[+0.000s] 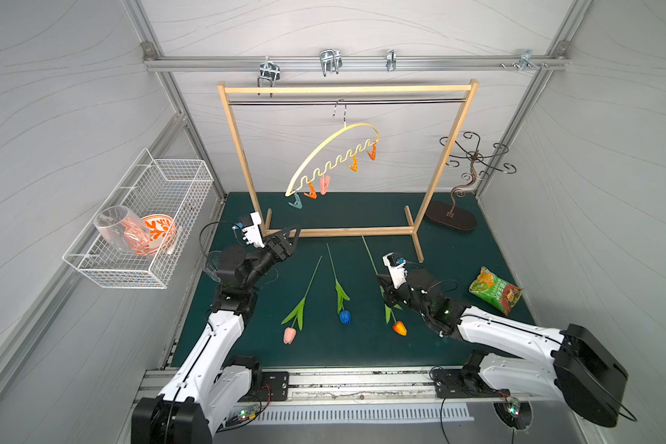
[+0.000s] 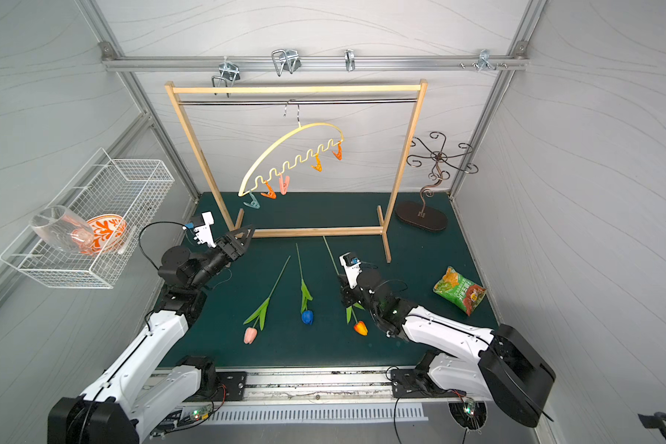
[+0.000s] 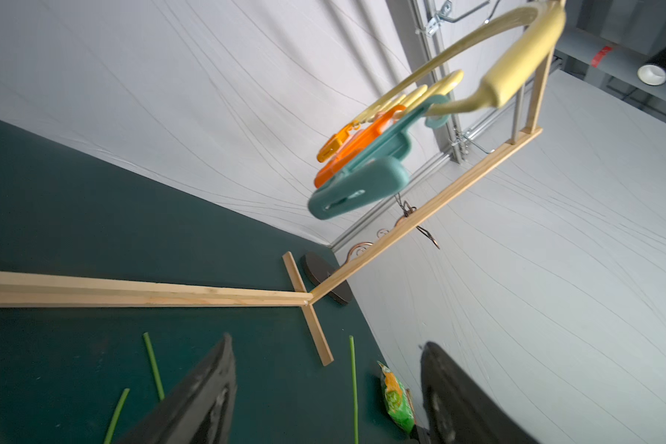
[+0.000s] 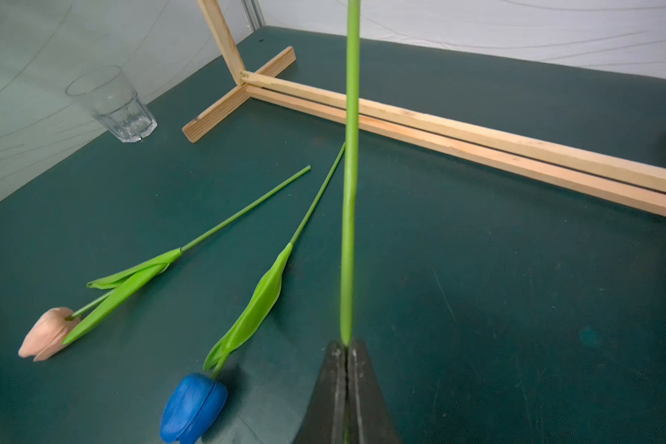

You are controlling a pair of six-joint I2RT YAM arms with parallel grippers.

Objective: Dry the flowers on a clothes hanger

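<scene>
A yellow hanger (image 1: 334,138) with teal, orange and pink clips hangs on the wooden rack (image 1: 340,232). Below the hanger's teal clip (image 3: 359,185), my left gripper (image 1: 288,238) is raised, part open, nothing between its fingers. My right gripper is shut on the green stem (image 4: 350,222) of the orange tulip (image 1: 399,328), held upright in the right wrist view. A pink tulip (image 1: 289,334) and a blue tulip (image 1: 345,316) lie on the table.
A glass (image 4: 122,114) stands at the left, a snack bag (image 1: 495,288) at the right, and a metal stand (image 1: 451,218) at the back right. A wire basket (image 1: 177,185) is on the left wall. The table (image 1: 333,347) is otherwise mostly clear.
</scene>
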